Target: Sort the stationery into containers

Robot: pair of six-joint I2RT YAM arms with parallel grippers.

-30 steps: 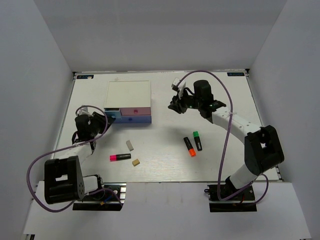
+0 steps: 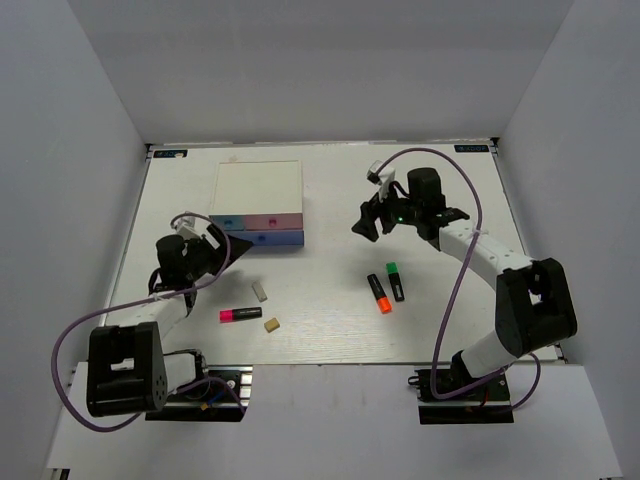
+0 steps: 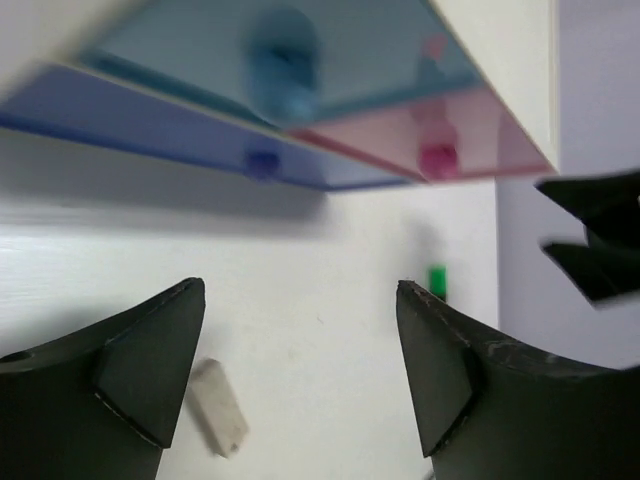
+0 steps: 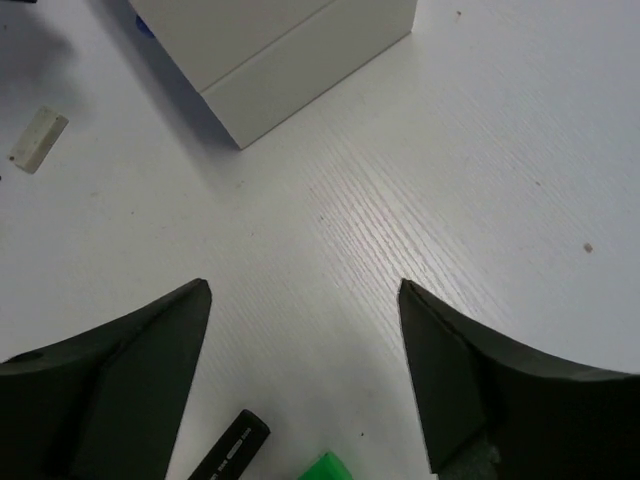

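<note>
A drawer box [image 2: 258, 188] has blue, pink and purple drawers, with knobs [image 3: 438, 160] seen close in the left wrist view. My left gripper [image 2: 226, 240] is open before its blue drawer. My right gripper [image 2: 367, 222] is open over the middle-right table, above an orange-capped marker [image 2: 378, 293] and a green-capped marker [image 2: 395, 282]. On the left table lie a pink-capped marker [image 2: 241, 314], a grey bar [image 2: 258, 291] and a tan block [image 2: 271, 325].
The white table [image 2: 340, 330] is clear between the drawer box and the right-hand markers, and behind my right gripper. Walls stand on both sides.
The blue drawer, slightly out a second ago, now sits flush. My left gripper has moved right and away from it; my right gripper has moved right and slightly toward the front.
</note>
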